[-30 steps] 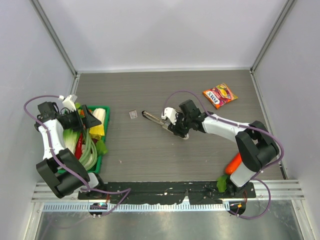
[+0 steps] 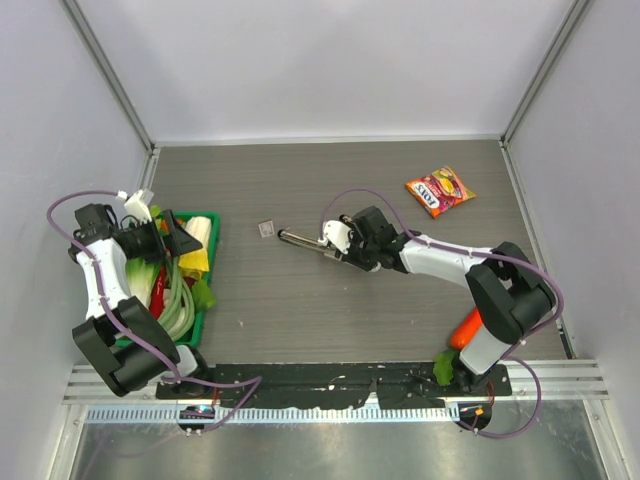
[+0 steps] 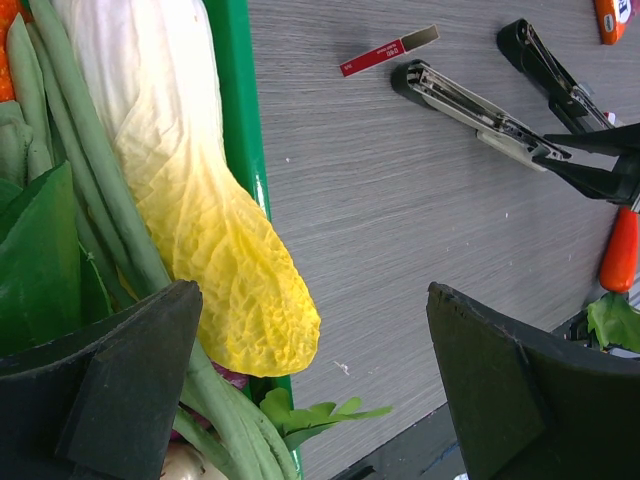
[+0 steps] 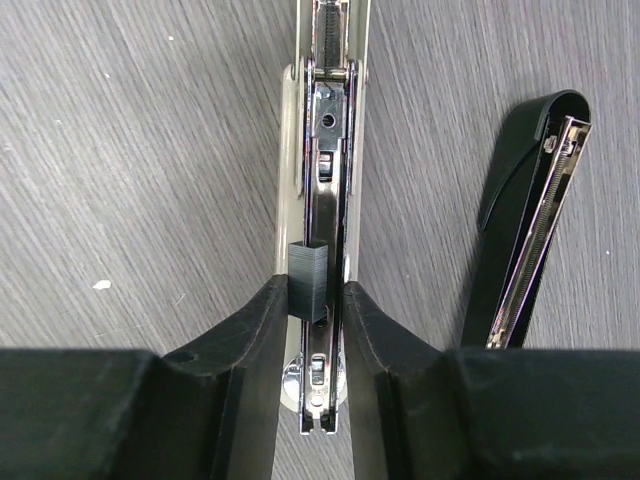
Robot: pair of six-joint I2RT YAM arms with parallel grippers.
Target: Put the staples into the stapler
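Note:
The opened stapler [image 4: 325, 130] lies on the table, its metal rail exposed over a cream base. In the right wrist view, a short grey staple strip [image 4: 307, 282] stands tilted at the rail's left side, near its front end. My right gripper straddles rail and strip, fingers apart; the left fingertip is against or very close to the strip, the right one beside the rail. Whether the strip sits inside the channel cannot be told. Far to the left, my left gripper is open above the vegetable basket, nothing between its fingers.
A black stapler [image 4: 530, 220] lies beside the opened one. The small red-and-clear staple box [image 3: 390, 50] rests left of them. A green basket [image 3: 240, 110] of vegetables stands at the left, a snack bag [image 2: 440, 190] at the back right. The table's front middle is clear.
My right gripper has shifted slightly left. My left arm is still.

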